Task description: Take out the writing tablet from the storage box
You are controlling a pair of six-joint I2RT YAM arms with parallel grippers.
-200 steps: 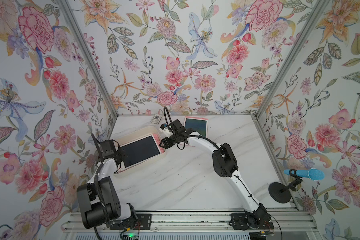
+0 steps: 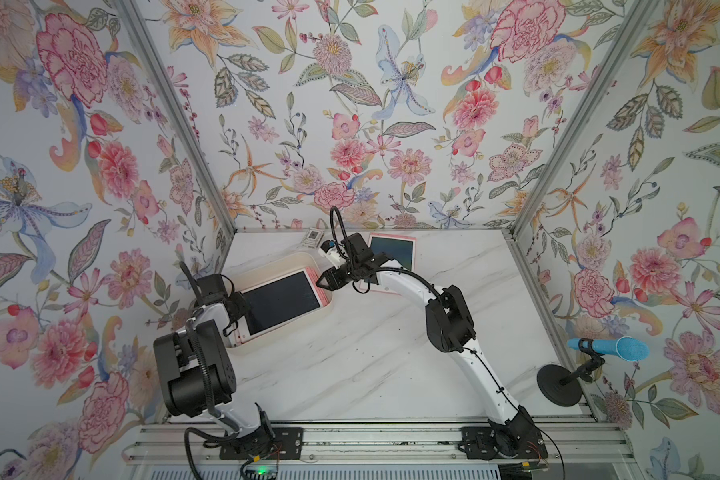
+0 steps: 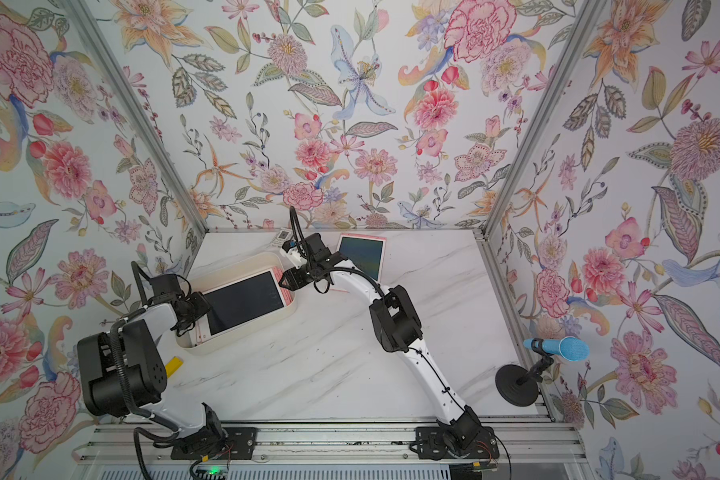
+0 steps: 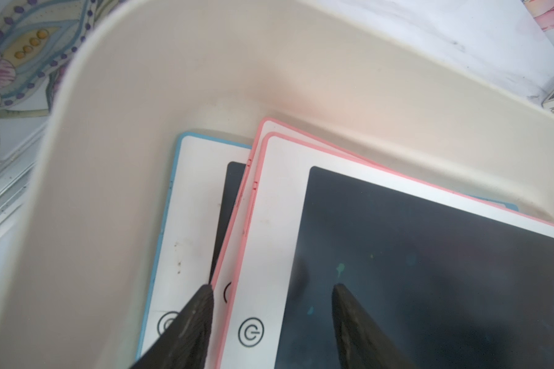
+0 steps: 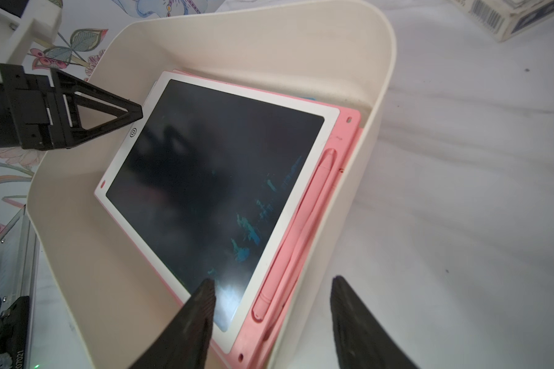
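Note:
A cream storage box [image 3: 225, 342] holds a stack of writing tablets. The topmost writing tablet [image 5: 209, 184] has a dark screen, white face and pink edge, with a pink stylus [image 5: 295, 233] along its right end. Under it in the left wrist view lie another pink-edged tablet and a blue-edged tablet [image 4: 194, 227]. My left gripper is open above the tablet's left end, its fingers on either side of the white border. My right gripper stands part open over the box's right wall. Neither holds anything.
Behind my right arm, another pink-edged tablet [image 2: 395, 249] lies on the table. A small printed carton [image 2: 312, 237] sits behind the box. At the right edge stands a blue cylinder on a black stand [image 2: 560, 385]. The front and right of the table are otherwise clear.
My left arm has reached lower and farther back over the box's left end. The right gripper has shifted slightly near the box's right end. Box and tablets look unmoved.

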